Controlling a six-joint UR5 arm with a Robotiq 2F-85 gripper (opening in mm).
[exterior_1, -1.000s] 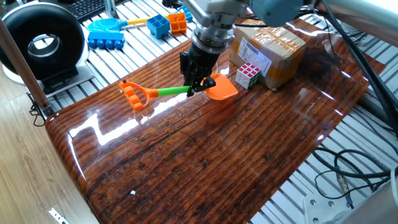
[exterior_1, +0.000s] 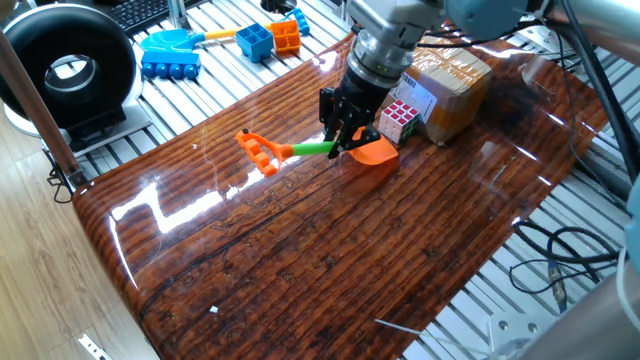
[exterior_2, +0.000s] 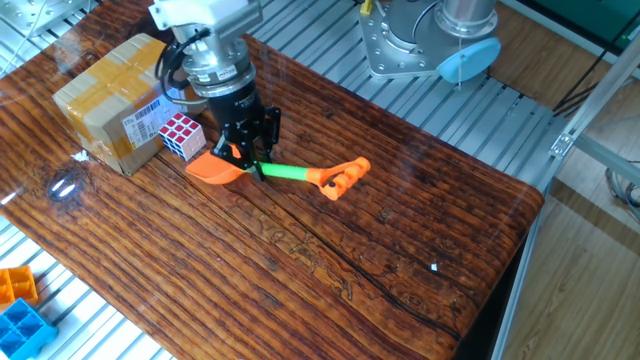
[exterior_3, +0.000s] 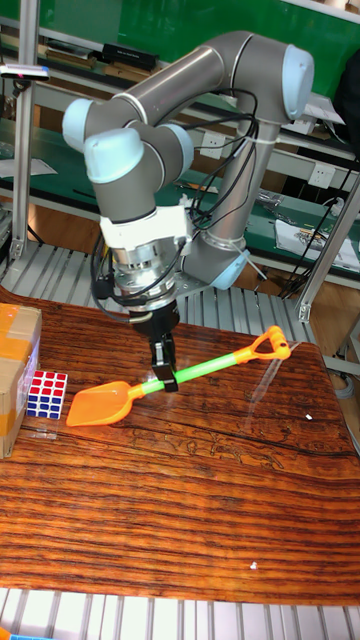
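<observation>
A toy shovel with an orange blade (exterior_3: 99, 405), a green shaft (exterior_3: 206, 368) and an orange handle (exterior_1: 262, 152) is held by my gripper (exterior_3: 164, 378), which is shut around the shaft near the blade. In exterior view 2 the handle (exterior_2: 342, 178) points right and the blade (exterior_2: 214, 168) points left. The blade's tip lies close to a Rubik's cube (exterior_2: 182, 136); whether they touch cannot be told. A gap between shovel and table is hard to judge. The black fingers hide part of the shaft.
A taped cardboard box (exterior_2: 125, 105) stands right behind the cube (exterior_1: 398, 121). Blue and orange toy blocks (exterior_1: 255, 42) and a blue shovel (exterior_1: 172, 40) lie off the table on the slatted surface. The glossy wooden table (exterior_1: 300, 260) is largely clear toward the front.
In exterior view 1 my gripper has carried the shovel rightward, toward the cube and box, and slightly down at the end. Cube and box have not visibly moved.
</observation>
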